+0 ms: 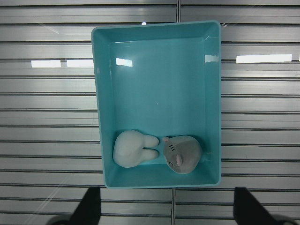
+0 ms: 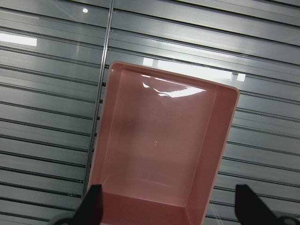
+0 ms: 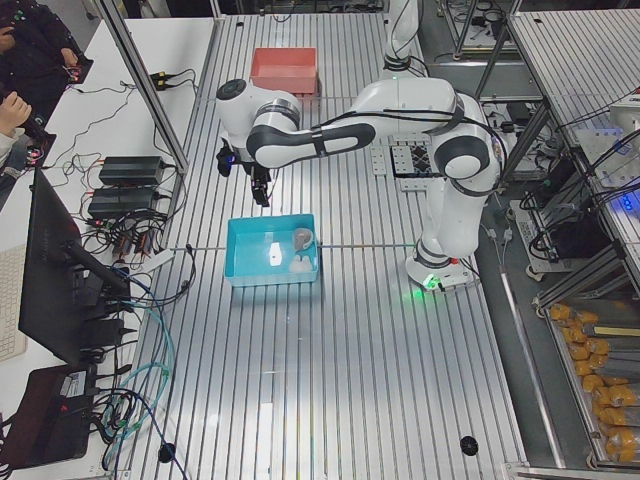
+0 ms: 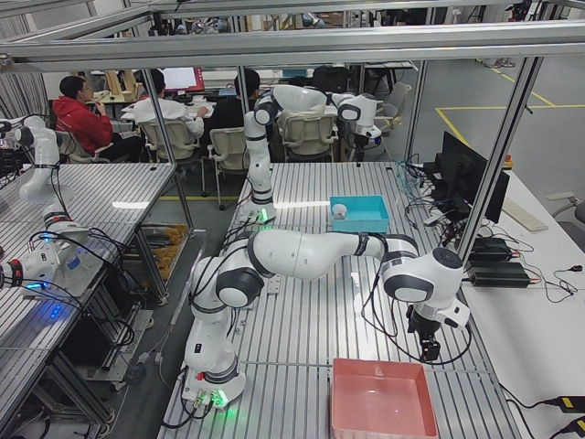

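Observation:
A teal bin (image 1: pixel 154 84) holds two small plush-like toys: a white one (image 1: pixel 132 149) with two long ears and a grey one (image 1: pixel 183 154) with a small face, side by side at one end. My left gripper hangs above the table beside this bin, fingers wide apart with nothing between them. An empty pink bin (image 2: pixel 157 140) lies below my right gripper, which is open and empty over it.
A monitor (image 3: pixel 55 270), cables and power units (image 3: pixel 130 172) line one long side of the slatted table (image 3: pixel 370 380). Metal frame posts stand at the edges. Much of the table around both bins is bare.

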